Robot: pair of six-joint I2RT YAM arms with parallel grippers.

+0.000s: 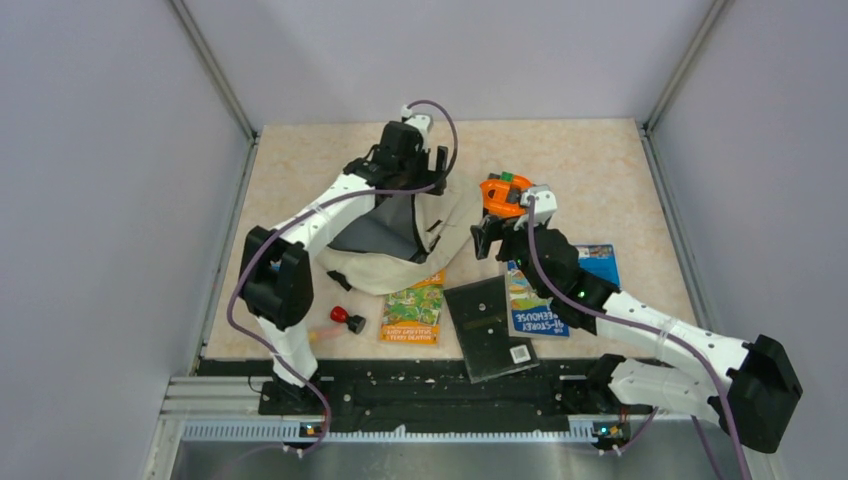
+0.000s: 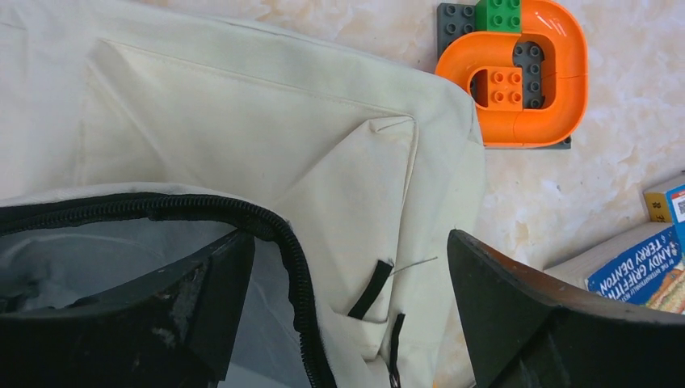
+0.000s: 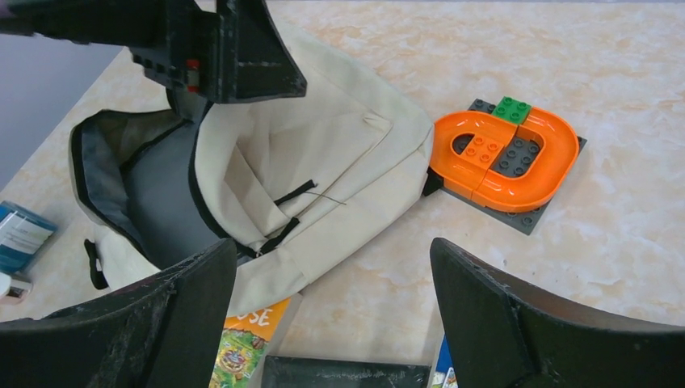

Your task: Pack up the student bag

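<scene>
A cream fabric bag (image 1: 391, 275) lies open, its grey lining and black zipper showing in all three views. My left gripper (image 1: 435, 168) hangs over the bag's upper part, open, with the zipper edge (image 2: 293, 267) beneath its fingers and nothing visibly held. My right gripper (image 1: 487, 240) is raised right of the bag, its fingers apart with nothing between them. Below the bag lie an orange booklet (image 1: 411, 315), a black folder (image 1: 480, 320) and blue books (image 1: 590, 258).
An orange brick toy (image 3: 521, 186) on a baseplate sits right of the bag. A red object (image 1: 339, 315) lies at the lower left, and a blue-labelled container (image 3: 20, 234) at the left. The back right of the table is clear.
</scene>
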